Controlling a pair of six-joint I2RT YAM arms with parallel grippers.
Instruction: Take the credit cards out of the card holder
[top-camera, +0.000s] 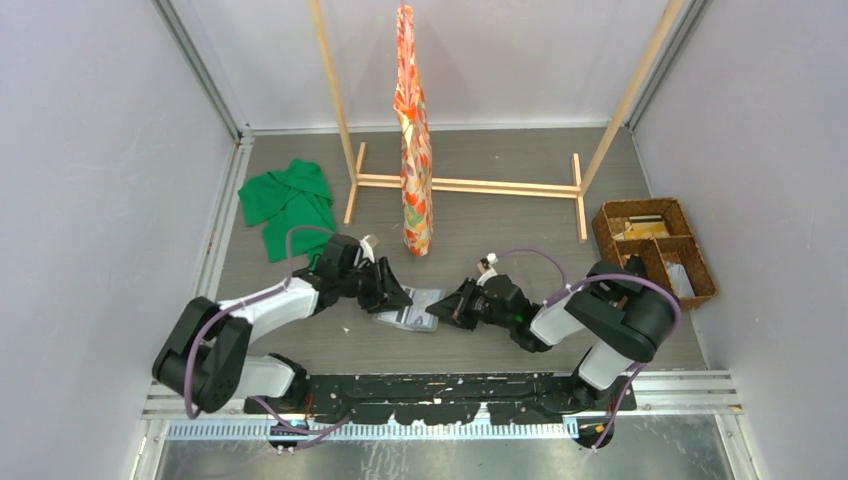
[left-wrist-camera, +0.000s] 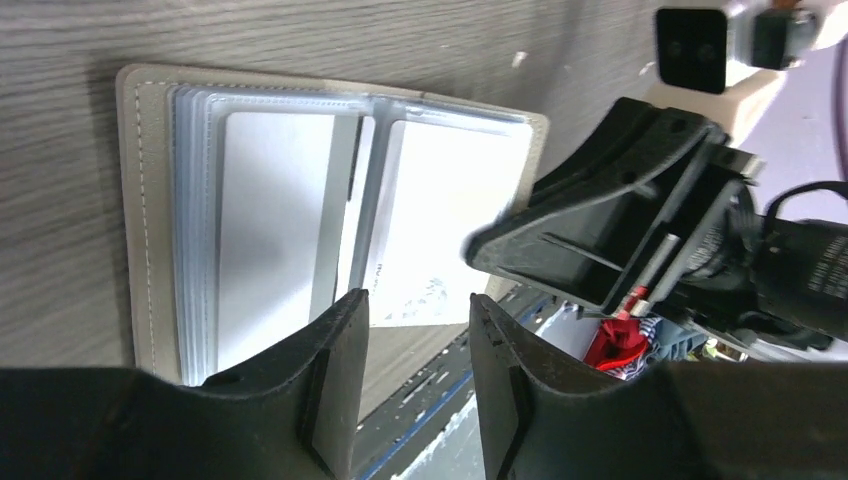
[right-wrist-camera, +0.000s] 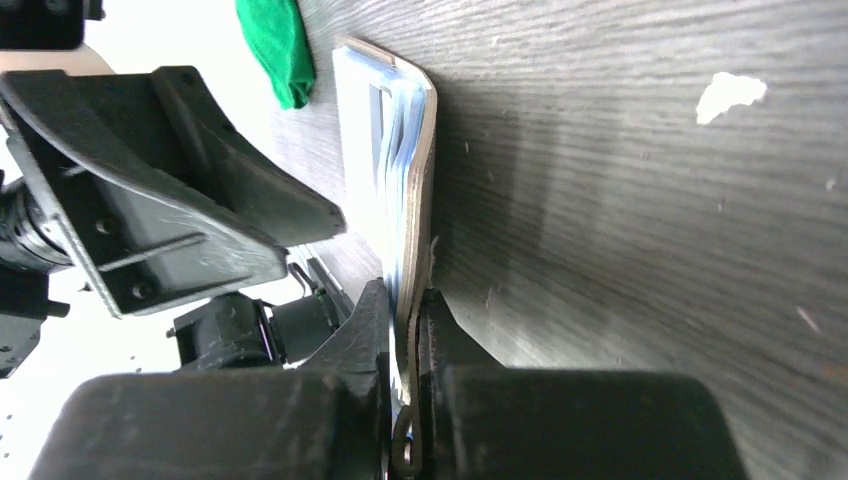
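Note:
The card holder (top-camera: 412, 310) lies spread between both grippers, beige-edged with clear sleeves. A white card (left-wrist-camera: 275, 200) and another white card (left-wrist-camera: 440, 205) show inside the sleeves in the left wrist view. My left gripper is part open over the holder's near part, with no object visible between its fingertips. At the holder's other side, my right gripper is shut on its edge, and the holder (right-wrist-camera: 420, 170) stands edge-on between the fingers in the right wrist view.
A wicker basket (top-camera: 597, 230) with compartments stands at the right, holding yellow cards (top-camera: 645, 227) and white items (top-camera: 680, 279). Green cloth (top-camera: 290, 205) lies at the left. Patterned fabric (top-camera: 415, 150) hangs from a wooden rack (top-camera: 500, 187) behind. Grey table is bare in front.

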